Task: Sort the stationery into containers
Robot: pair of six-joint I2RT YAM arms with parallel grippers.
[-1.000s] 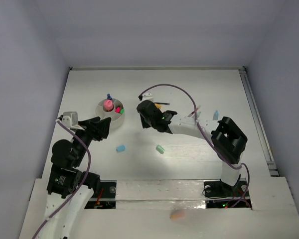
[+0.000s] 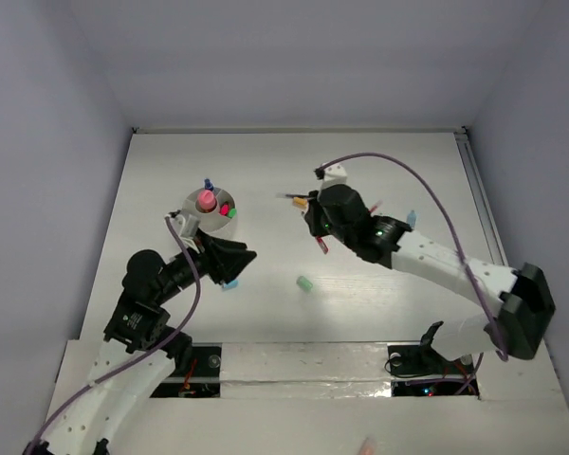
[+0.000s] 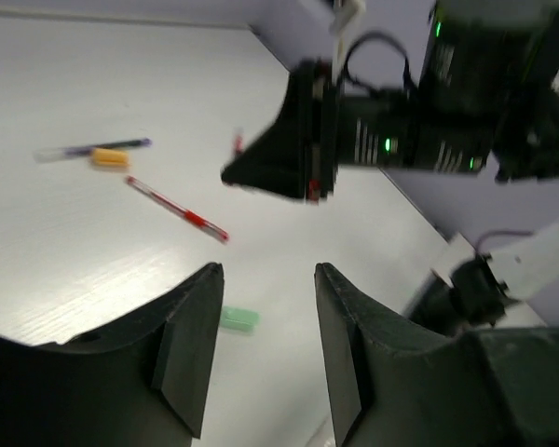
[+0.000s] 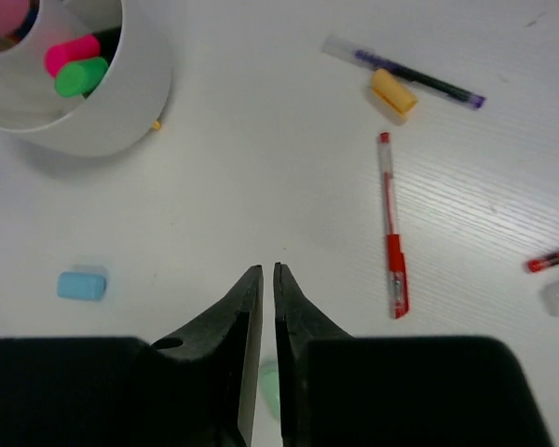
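Note:
A grey round container (image 2: 226, 230) holding pink, green and blue items stands at the left. On the table lie a red pen (image 4: 395, 270), a dark pen (image 4: 438, 86), an orange block (image 4: 392, 93), a blue block (image 4: 81, 285) and a green block (image 2: 304, 282). My left gripper (image 2: 239, 258) is right below the container, near the blue block; in its wrist view its fingers are apart, with nothing visible between them, though the tips' hold is unclear. My right gripper hangs over the table's middle, fingers close together, nothing seen between them.
More pens and a pale bottle (image 2: 412, 219) lie at the right. The front middle of the table (image 2: 313, 318) is largely clear. Walls bound the back and sides.
My left arm has moved right, toward the table's middle. My right arm has moved right and appears raised, uncovering part of the red pen.

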